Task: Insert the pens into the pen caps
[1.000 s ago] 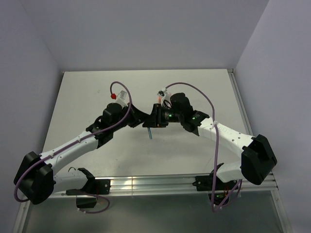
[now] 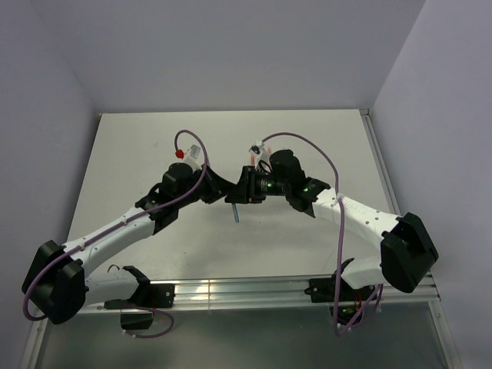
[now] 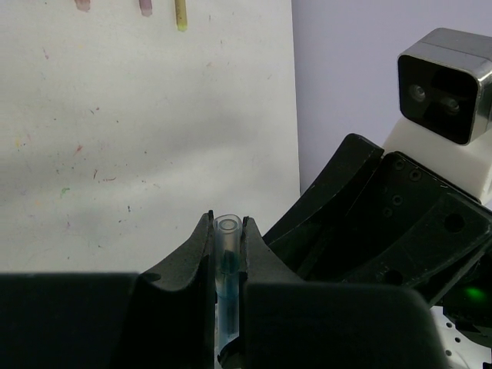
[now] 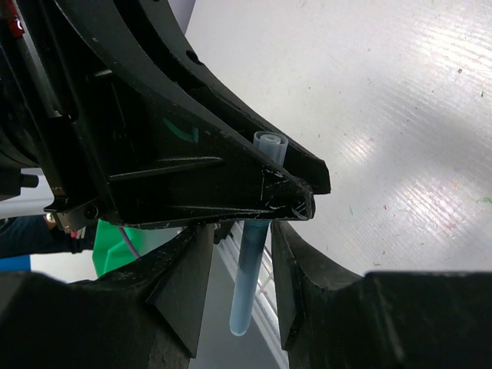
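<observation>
A translucent blue pen piece [image 2: 236, 213] hangs upright at the centre, where both grippers meet. My left gripper is shut on it; in the right wrist view its black fingers wrap the upper part, and the lower length [image 4: 246, 292] hangs below them. My right gripper has its fingers on either side of that lower length, part open; whether they touch it cannot be told. In the left wrist view several pieces, pink, purple and yellow [image 3: 181, 15], lie on the table at the top edge.
The white table [image 2: 138, 146] is clear around both arms, with marks on its surface. Pale walls stand at the sides and back, and a metal rail [image 2: 223, 296] runs along the front edge.
The blue piece and both grippers sit very slightly lower in the top view than before; otherwise little has changed.
</observation>
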